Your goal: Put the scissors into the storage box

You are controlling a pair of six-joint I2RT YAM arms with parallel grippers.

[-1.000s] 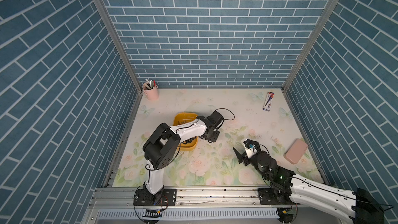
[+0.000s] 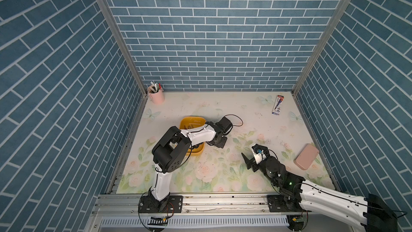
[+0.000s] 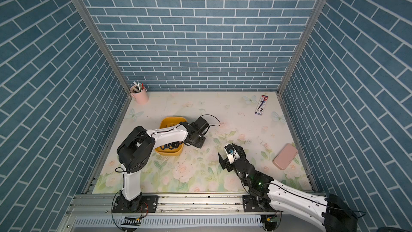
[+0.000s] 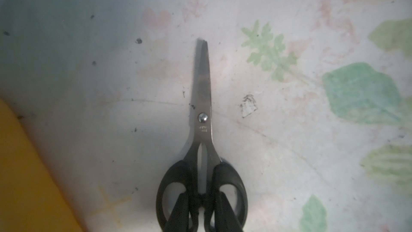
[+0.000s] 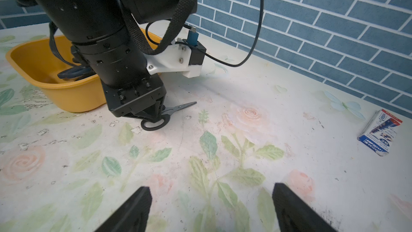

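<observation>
Black-handled scissors (image 4: pixel 203 86) lie on the floral table, blades pointing away, in the left wrist view; the right wrist view shows the scissors (image 5: pixel 155 125) beside the yellow box. My left gripper is low over the handles, its fingertips close together at them; whether it grips them is unclear. The yellow storage box (image 5: pixel 55 94) sits just left of the scissors, holding dark items, partly hidden by my left arm. My right gripper is open and empty at the front right, over bare table.
A pink pen cup (image 2: pixel 158 97) stands at the back left. A small printed box (image 2: pixel 277 104) lies at the back right, a pink case (image 2: pixel 306 156) at the right edge. The middle back of the table is clear.
The right arm is still.
</observation>
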